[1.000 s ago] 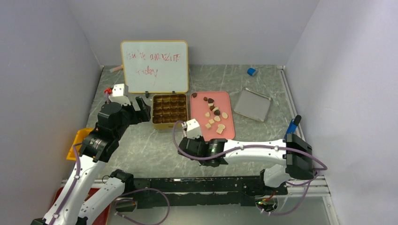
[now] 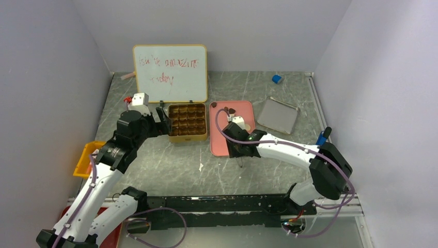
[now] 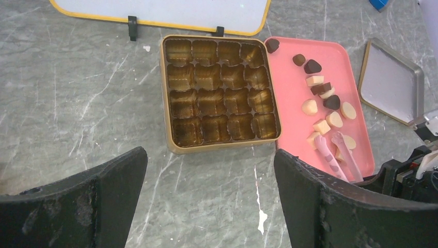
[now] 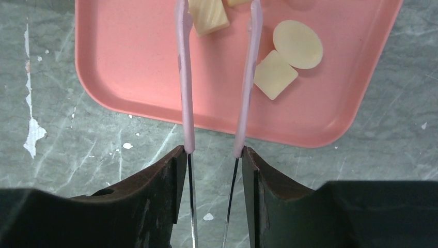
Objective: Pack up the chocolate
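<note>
The gold box (image 3: 167, 108) lies open on the table, its brown compartments showing no chocolates. To its right, a pink tray (image 3: 289, 98) carries several dark and cream chocolates; one dark chocolate (image 3: 271, 45) sits in its top left corner. My left gripper hangs open near the box with nothing between its fingers. Over the tray's near part, my right gripper holds metal tongs with pink tips, the tips apart. A cream square piece (image 4: 209, 16) shows beside its left finger, with another cream square (image 4: 275, 76) and a cream oval (image 4: 298, 44) right of the fingers. The finger ends reach the frame's top edge.
A whiteboard (image 2: 170, 72) with red writing stands behind the box. Right of the pink tray lies a grey tray (image 2: 278, 115), and a blue object (image 2: 277, 79) sits farther back. A yellow bin (image 2: 84, 160) is at the left. Table in front of the box is clear.
My right arm has swung from the front of the pink tray up and right, over its near part, covering several chocolates in the top view. My left gripper has shifted slightly right, toward the box.
</note>
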